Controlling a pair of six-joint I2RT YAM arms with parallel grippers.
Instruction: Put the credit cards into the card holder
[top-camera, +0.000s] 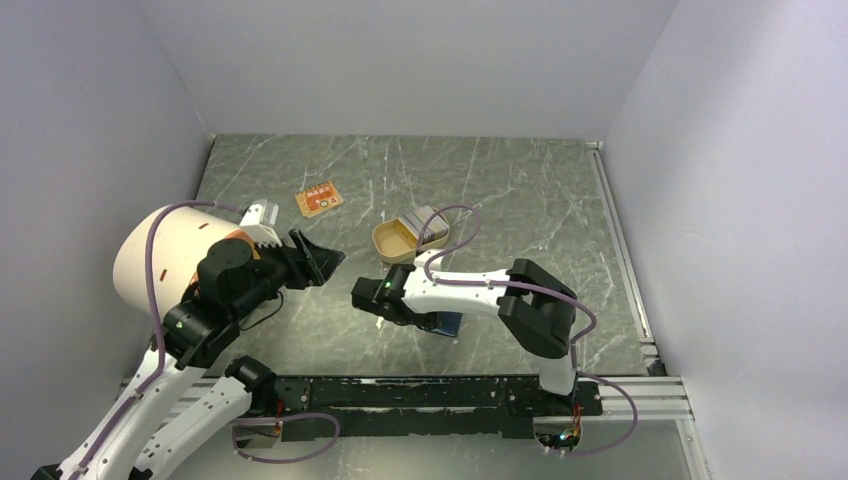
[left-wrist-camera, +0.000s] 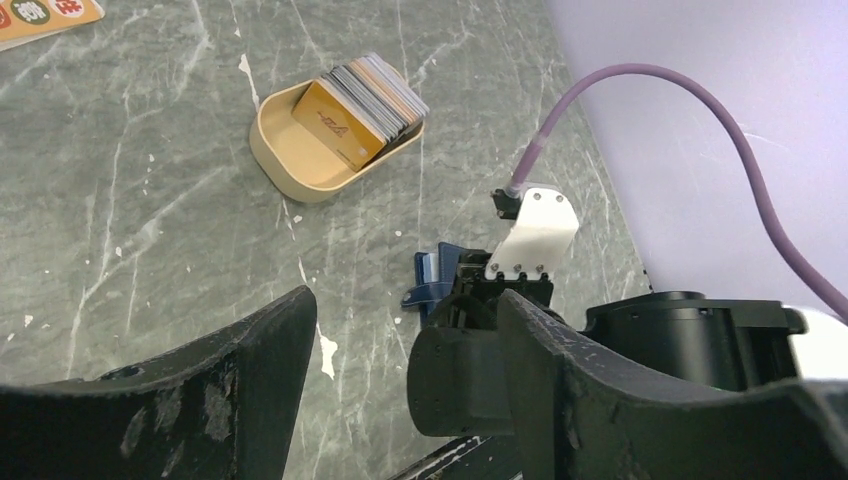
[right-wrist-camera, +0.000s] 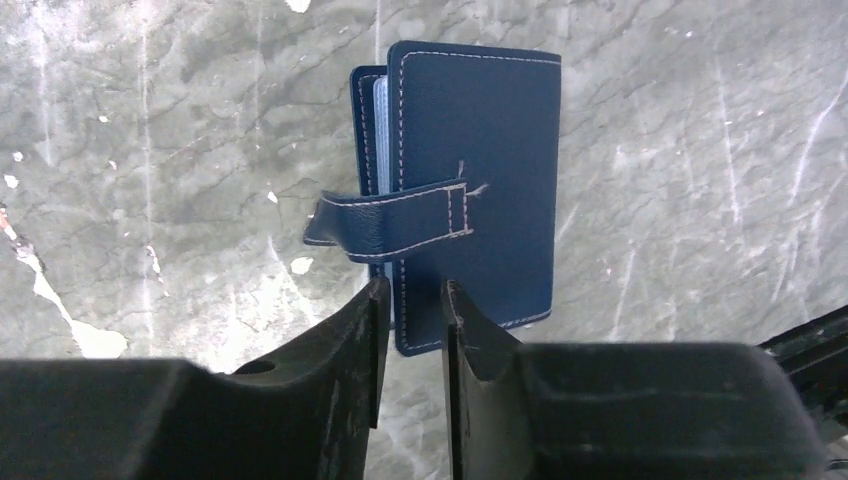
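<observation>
A navy card holder (right-wrist-camera: 480, 140) with a strap across its left edge lies on the marble table under my right gripper, whose narrowly parted fingertips are at its lower left part. Nothing clearly shows between them. A tan tray (left-wrist-camera: 275, 150) behind it holds a stack of cards (left-wrist-camera: 360, 110), tilted, yellow face showing. My left gripper hangs in the air left of the holder with its fingers apart and nothing held; in the top view it is left of the tray (top-camera: 385, 245).
An orange printed card (top-camera: 318, 198) lies at the back left. A large white cylinder (top-camera: 150, 255) stands at the left edge behind the left arm. The back and right of the table are otherwise clear; walls bound both sides.
</observation>
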